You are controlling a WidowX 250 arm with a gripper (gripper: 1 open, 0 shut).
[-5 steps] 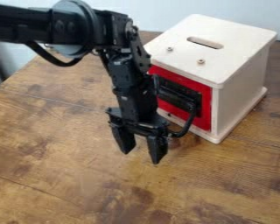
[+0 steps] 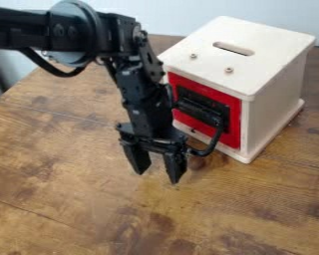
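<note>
My black gripper (image 2: 157, 171) hangs pointing down over the wooden table, left of and in front of a pale wooden box (image 2: 266, 95). Its two fingers stand apart, with nothing visible between them. The box has a slot in its sloped top, two small knobs, and a red front panel (image 2: 223, 100) carrying a black part, which my arm and a cable partly hide.
The wooden table (image 2: 83, 199) is bare to the left and in the foreground. A white surface lies beyond its back edge at the upper left.
</note>
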